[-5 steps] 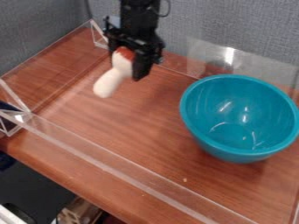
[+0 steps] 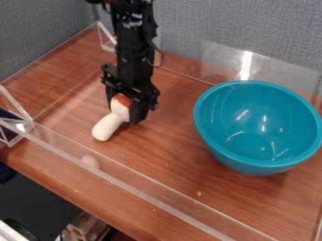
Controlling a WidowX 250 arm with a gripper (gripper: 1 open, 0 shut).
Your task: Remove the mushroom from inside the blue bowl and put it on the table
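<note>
The toy mushroom, with a white stem (image 2: 111,124) and an orange-red cap, is low at the table's left side, its stem slanting toward the lower left. My black gripper (image 2: 130,102) comes down from above and is shut on the mushroom at its cap, which the fingers partly cover. Whether the stem touches the wood is hard to tell. To the right stands the blue bowl (image 2: 258,124), empty inside and well apart from the gripper.
The wooden table (image 2: 176,165) is bare between the gripper and the bowl. A clear low wall (image 2: 151,196) runs along the front edge, and grey panels (image 2: 270,42) close off the back.
Holding the mushroom, my gripper has come down and slightly left toward the tabletop. The bowl has stayed in place.
</note>
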